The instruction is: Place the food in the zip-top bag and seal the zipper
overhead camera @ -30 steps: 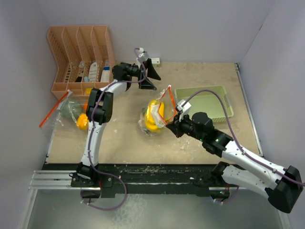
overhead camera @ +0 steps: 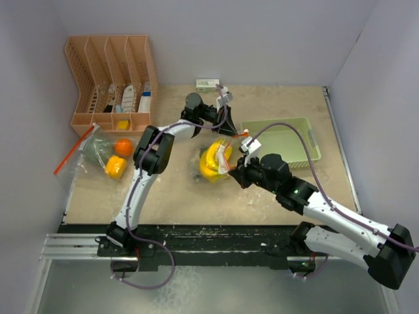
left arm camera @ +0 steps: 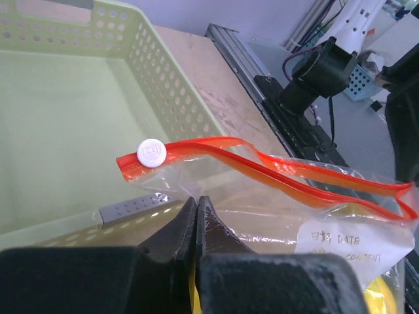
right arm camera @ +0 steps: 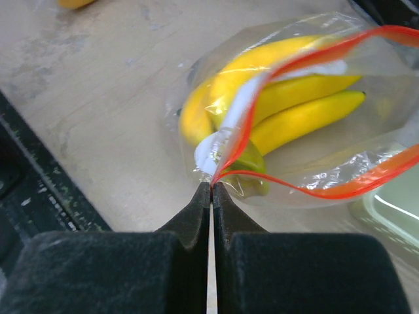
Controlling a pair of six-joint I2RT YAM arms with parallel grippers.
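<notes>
The clear zip top bag (overhead camera: 213,156) lies mid-table with yellow bananas (right arm camera: 298,98) and a greenish piece (right arm camera: 251,159) inside. Its orange zip strip (left arm camera: 262,171) stands apart along its length, leaving the mouth open. A round white slider (left arm camera: 152,154) sits at one end of the strip. My left gripper is shut at the far side, the film creasing into its fingertips just below the strip. At the near corner, my right gripper is shut with the strip's end at its tips. A white label (left arm camera: 357,247) shows on the film.
A light green basket (overhead camera: 281,140) stands close on the right. Another zip bag (overhead camera: 97,154) with orange and yellow items lies at the left. The divided tan rack (overhead camera: 111,78) is at the back left. Bare table shows in front of the middle bag.
My left gripper, spread open earlier, has moved right and toward the front to the bag's far edge and is now shut. The bag's mouth has shifted; the right arm looks still.
</notes>
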